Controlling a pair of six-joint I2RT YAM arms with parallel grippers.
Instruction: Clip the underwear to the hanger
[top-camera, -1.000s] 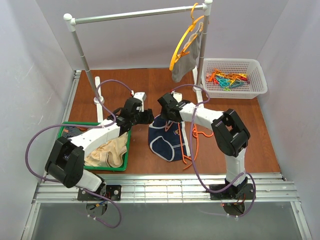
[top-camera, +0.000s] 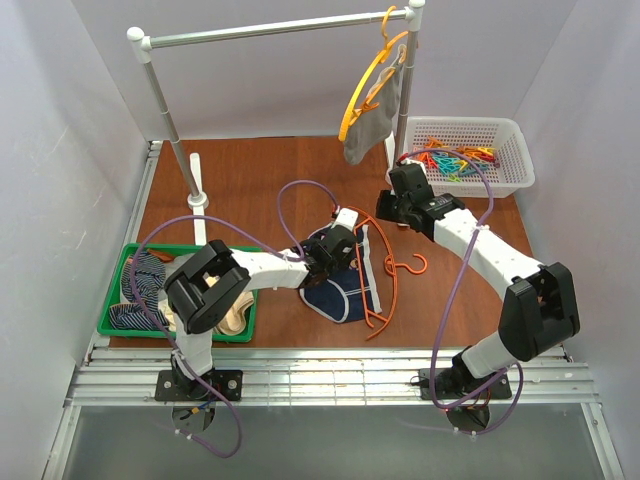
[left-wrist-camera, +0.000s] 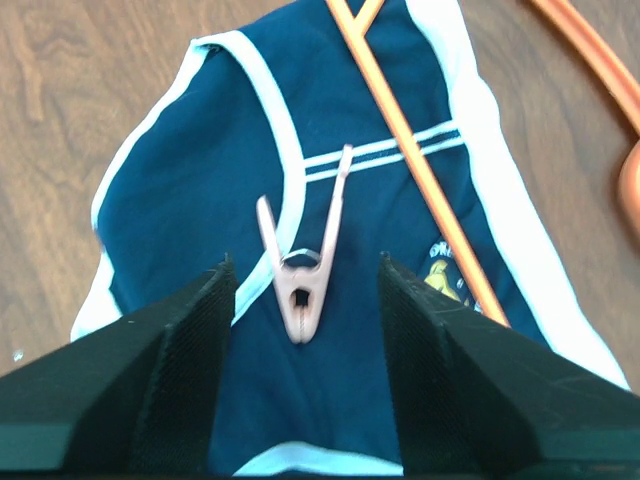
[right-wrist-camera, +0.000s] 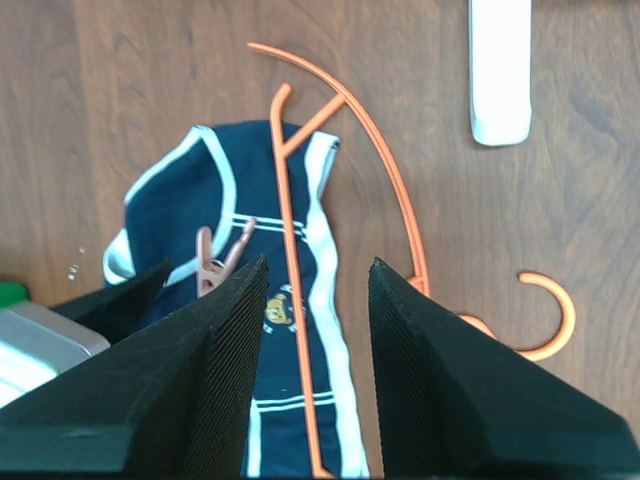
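The navy underwear (left-wrist-camera: 180, 170) with white trim lies flat on the table, an orange hanger (right-wrist-camera: 390, 170) lying partly over its right side. A pale pink clip (left-wrist-camera: 302, 310) rests on the underwear, left of the hanger's straight bar. My left gripper is over the clip, fingers apart on either side below it, holding nothing. My right gripper stands open and empty above and to the right of the hanger and underwear.
A green bin (top-camera: 107, 320) of clothes stands at left, a white basket (top-camera: 505, 175) of clips at back right. A rack (top-camera: 270, 30) holds a yellow hanger with grey cloth. Bare table (top-camera: 250, 170) shows at the back.
My left gripper has moved right and forward over the clip on the underwear. My right arm has pulled away rightward from the underwear toward the basket.
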